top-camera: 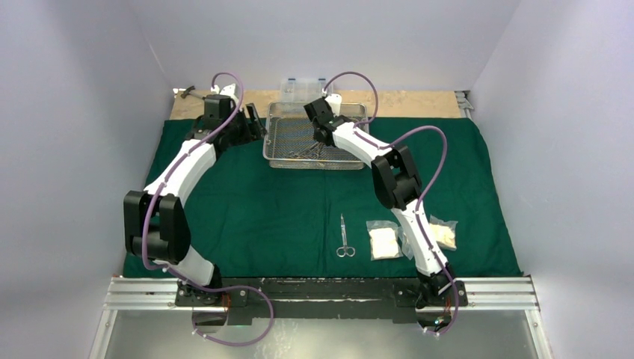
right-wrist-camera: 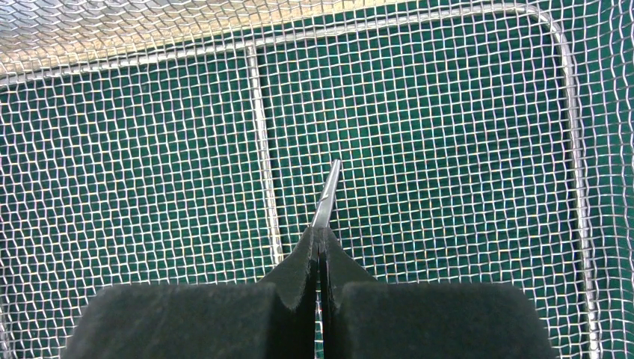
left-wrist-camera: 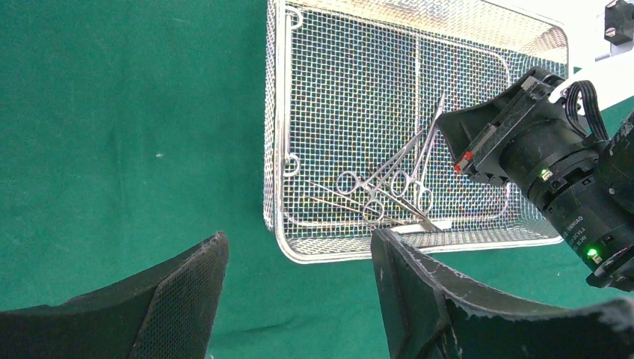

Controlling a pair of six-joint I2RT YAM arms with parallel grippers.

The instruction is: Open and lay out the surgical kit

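Over the wire mesh basket (top-camera: pixel 314 165), my right gripper (top-camera: pixel 321 139) points down and is shut. In the right wrist view a thin metal instrument tip (right-wrist-camera: pixel 330 187) shows just beyond its fingertips; nothing clear shows between them. Two ring-handled clamps, one with its tip (left-wrist-camera: pixel 360 196) crossing the other's shanks, lie at the basket's near side with slimmer tools (left-wrist-camera: pixel 336 197). Off the basket's left edge, my left gripper hangs open and empty. On the green cloth (top-camera: pixel 284 224), scissors (top-camera: pixel 344 241) lie beside a gauze packet (top-camera: pixel 384 243).
More packets (top-camera: pixel 442 233) lie at the front right, partly under my right arm. Behind the basket stands a clear plastic tray (top-camera: pixel 299 88). The cloth's front left and middle are free.
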